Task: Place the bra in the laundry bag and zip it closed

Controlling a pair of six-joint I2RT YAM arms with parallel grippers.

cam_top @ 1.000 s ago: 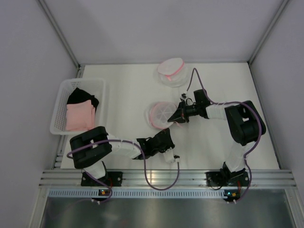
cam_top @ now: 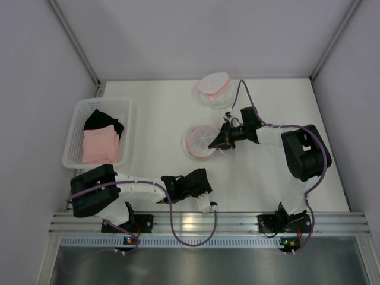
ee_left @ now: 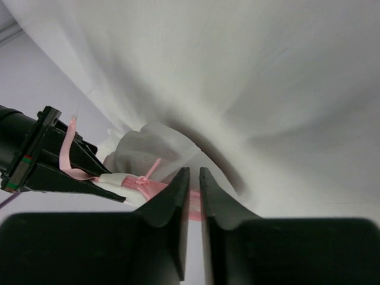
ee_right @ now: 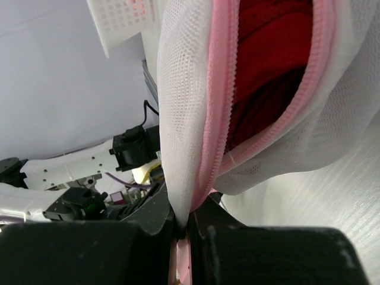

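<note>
In the middle of the table lies a white mesh laundry bag (cam_top: 202, 142) with a pink zip. The right wrist view shows its zip (ee_right: 219, 113) parted, red fabric (ee_right: 267, 47) inside. My right gripper is shut on the bag's edge near the zip's end, where a pink pull hangs. My left gripper is below and left of the bag in the top view; in its own view the fingertips are close together in front of the bag, and whether anything is between them is unclear.
A white basket (cam_top: 74, 133) with pink and black cloths stands on the left. A second mesh bag (cam_top: 215, 89) lies at the back. The table's right part (cam_top: 285, 95) is mostly clear.
My left arm has moved down and left, away from the bag. My right gripper has shifted slightly upward in the top view, still on the bag.
</note>
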